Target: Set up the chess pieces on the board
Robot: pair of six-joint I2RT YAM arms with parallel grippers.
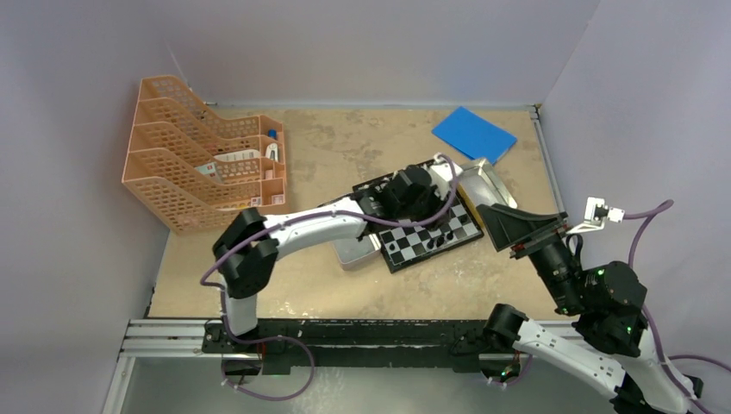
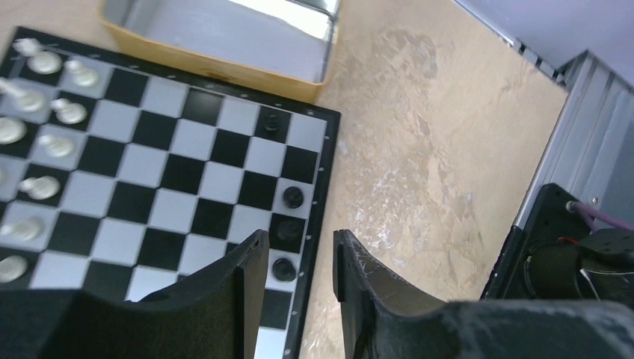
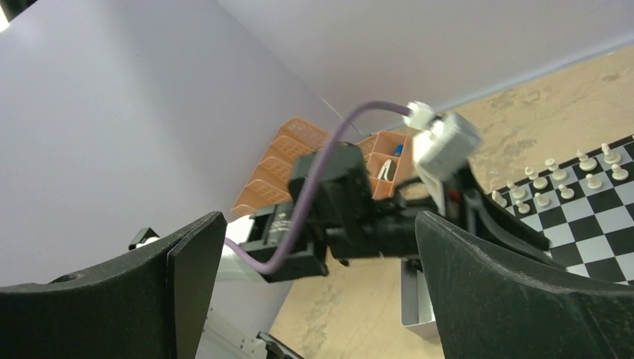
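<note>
The checkered chess board (image 1: 465, 233) lies mid-table, partly covered by my left arm in the top view. White pieces (image 2: 45, 62) stand in rows along one side. Near the opposite edge, several black pieces (image 2: 293, 197) stand on their squares; one of them, sits apart toward a corner. My left gripper is above the board's black side, its fingers parted with nothing held between them. A black piece (image 2: 284, 269) shows through that gap, still on the board. Off to the right, clear of the board, my right gripper stands wide open and empty.
A metal tray (image 1: 505, 191) adjoins the board's right side; a grey box (image 1: 353, 252) lies at its left, partly under my left arm. An orange organizer (image 1: 194, 194) fills the left back. A blue folder (image 1: 474, 134) lies behind. The table's front is bare.
</note>
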